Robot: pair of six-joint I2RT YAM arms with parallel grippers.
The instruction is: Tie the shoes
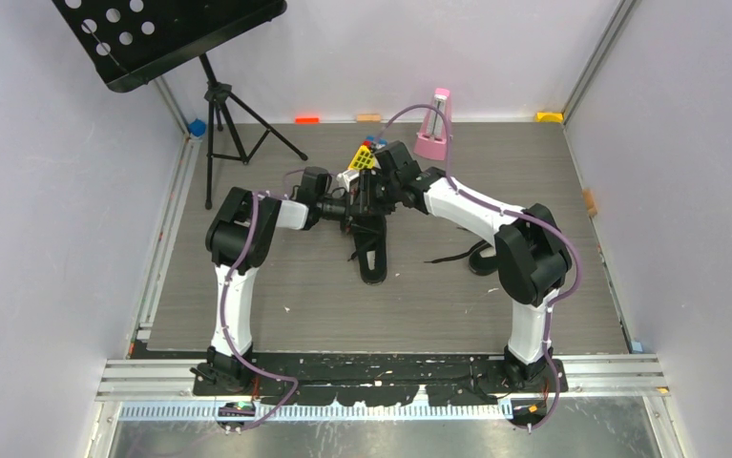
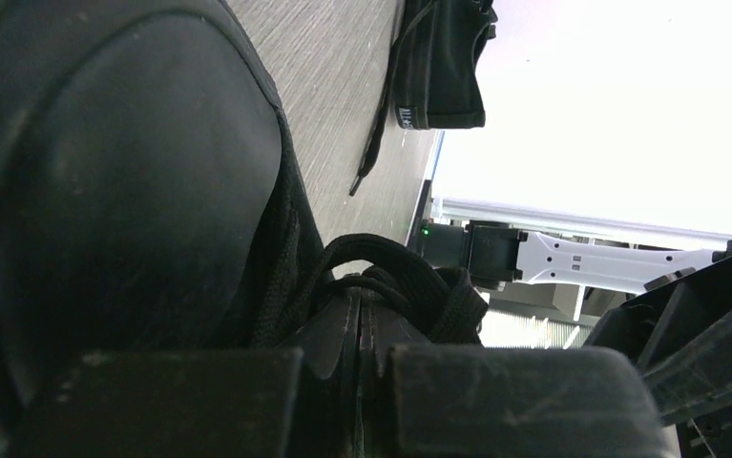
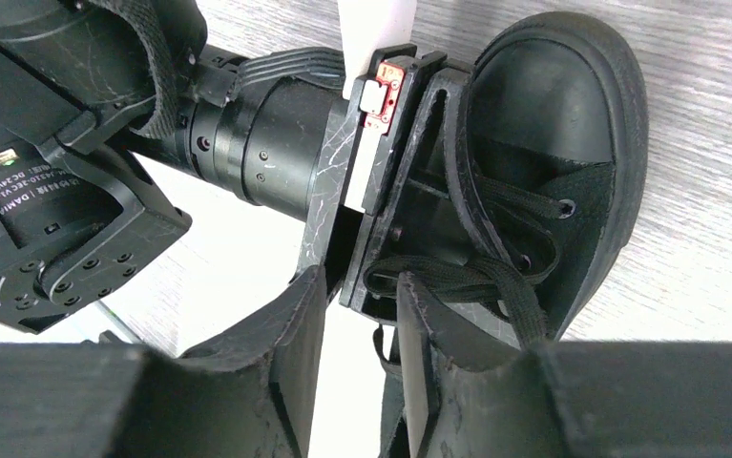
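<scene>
A black shoe (image 1: 373, 262) lies mid-table, its far end under both grippers. In the left wrist view my left gripper is shut amid looped black lace (image 2: 390, 262) beside the shoe; whether lace is pinched between its fingers is unclear. In the right wrist view my right gripper stands part open above the shoe (image 3: 572, 105) and lace (image 3: 524, 305), close against the left gripper's body. A second black shoe (image 1: 484, 264) lies to the right, partly hidden by the right arm.
A music stand (image 1: 228, 114) stands at back left, a pink metronome (image 1: 430, 138) at back centre, and a yellow toy (image 1: 361, 158) just behind the grippers. The front of the table is clear.
</scene>
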